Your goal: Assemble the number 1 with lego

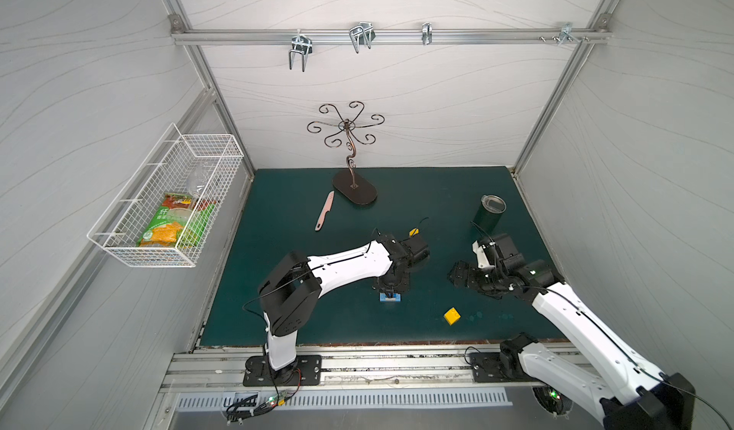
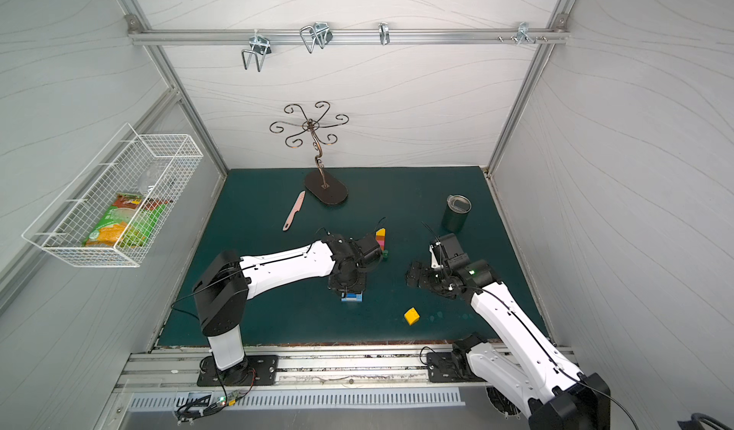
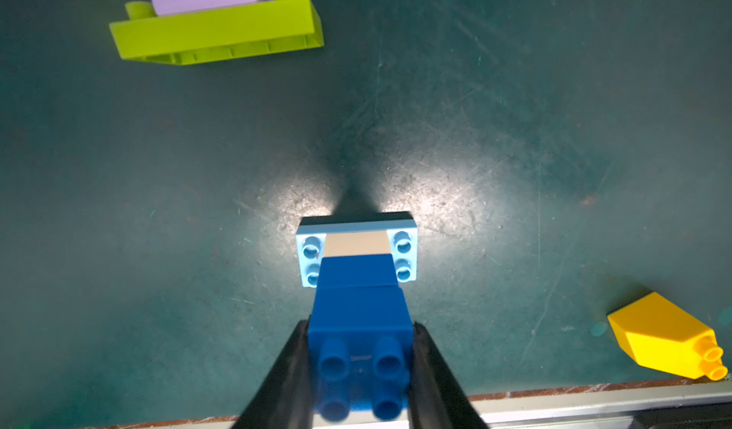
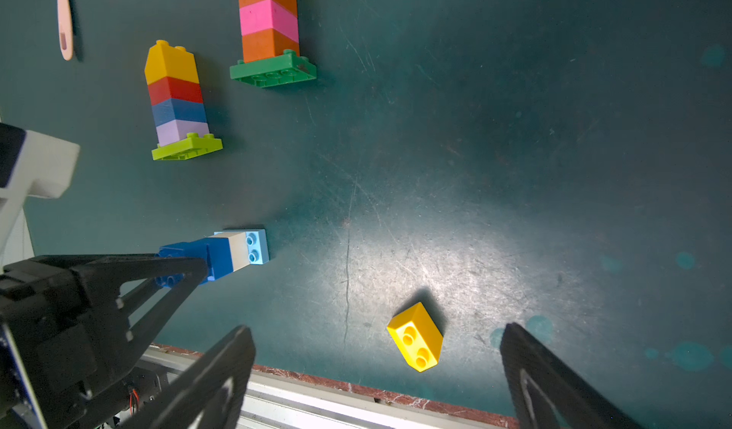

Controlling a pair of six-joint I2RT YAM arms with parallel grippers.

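Observation:
The stack's light blue base plate (image 3: 409,247) lies on the table with studs showing at both ends. A beige brick (image 3: 357,243) sits on its middle, with a blue brick (image 3: 358,270) above it. My left gripper is shut on the upper blue brick (image 3: 358,307), which lines up over the stack; whether it is fully pressed down, I cannot tell. A loose yellow brick (image 4: 415,336) rests on the table to the right of the stack. Over that brick, my right gripper stands open and empty, its fingers wide apart on either side.
Two finished-looking brick columns, one on a lime plate (image 4: 187,147) and one on a green plate (image 4: 273,69), stand behind the stack. Farther back are a pink knife (image 1: 325,211), a metal stand (image 1: 354,187) and a dark can (image 1: 489,213). The table's right-middle is clear.

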